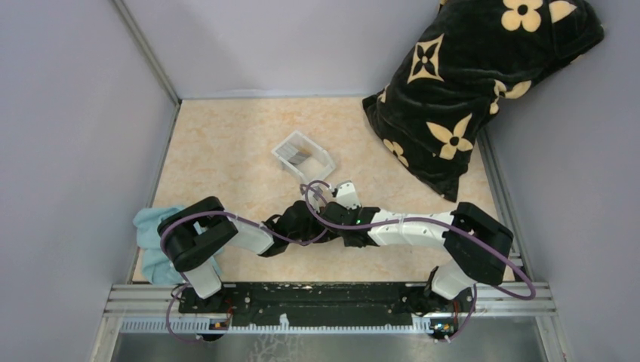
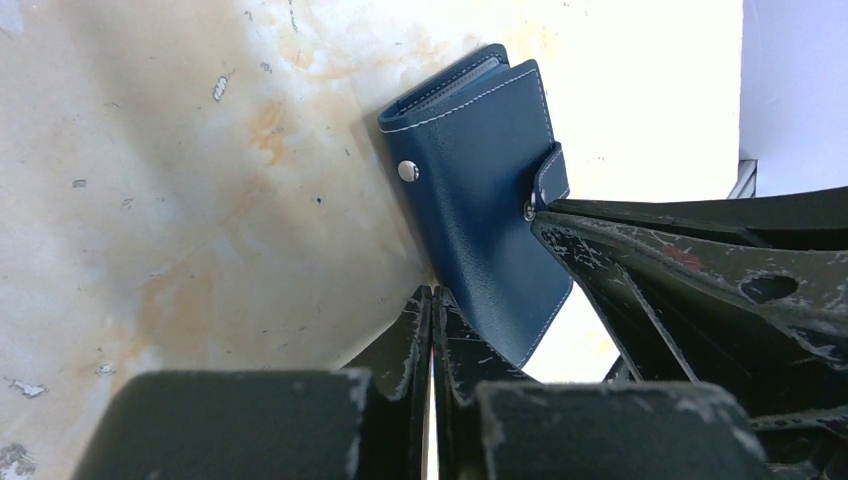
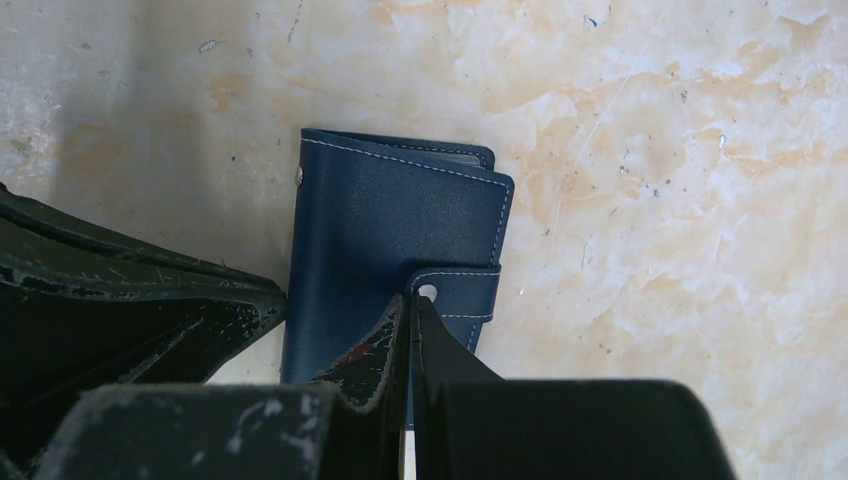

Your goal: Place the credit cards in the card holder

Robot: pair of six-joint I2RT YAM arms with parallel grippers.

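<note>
A navy leather card holder point(image 2: 475, 190) point(image 3: 360, 220) lies on the table with its side strap and snap showing; in the top view the arms hide it. My left gripper is shut beside the holder's lower edge. My right gripper is shut over the holder, its tips at the strap's snap, nothing visible between them. The two grippers are close together. A white tray point(image 1: 324, 162) stands behind them with flat grey items point(image 1: 293, 152) in it, too small to identify surely as cards.
A black patterned pillow point(image 1: 423, 121) fills the back right. A light blue cloth point(image 1: 155, 249) lies at the left edge. The back left of the table point(image 1: 219, 136) is clear.
</note>
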